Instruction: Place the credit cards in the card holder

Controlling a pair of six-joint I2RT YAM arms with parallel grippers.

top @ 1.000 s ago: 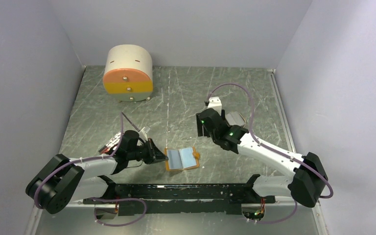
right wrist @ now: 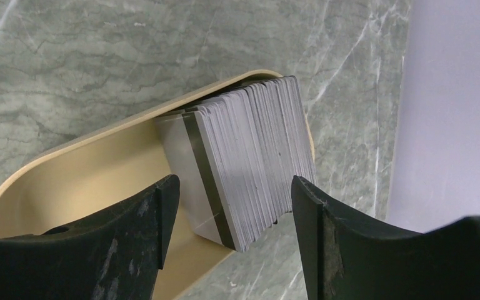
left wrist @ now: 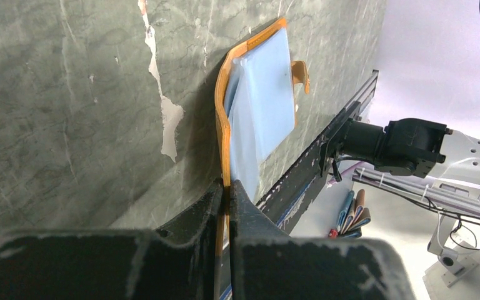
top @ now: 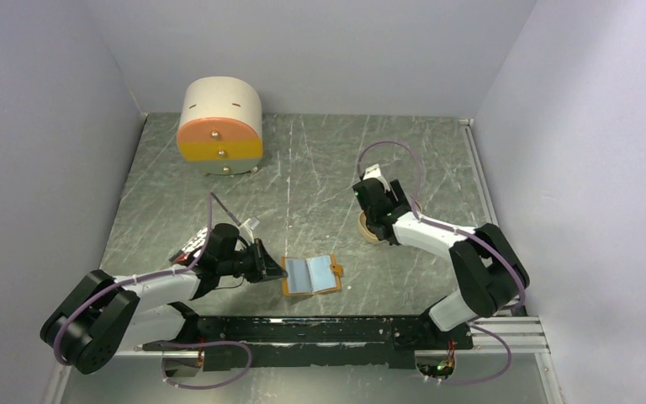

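The open orange card holder [top: 324, 273] with clear pale sleeves lies at the front middle of the table. My left gripper is shut on its left edge. In the right wrist view a tan oval container [right wrist: 69, 162] holds a thick stack of cards [right wrist: 244, 162], white-edged, packed at one end. My right gripper is open above it, one finger at either side of the stack; whether the fingers touch the cards is unclear.
A rounded chest [top: 219, 126] with coloured drawers stands at the back left. A patterned object [top: 192, 247] lies partly hidden behind the left arm. The back middle is clear, and walls border the table.
My right gripper has moved rightward from beside the container to over the card stack, its arm drawing in. The left gripper and holder have hardly moved.
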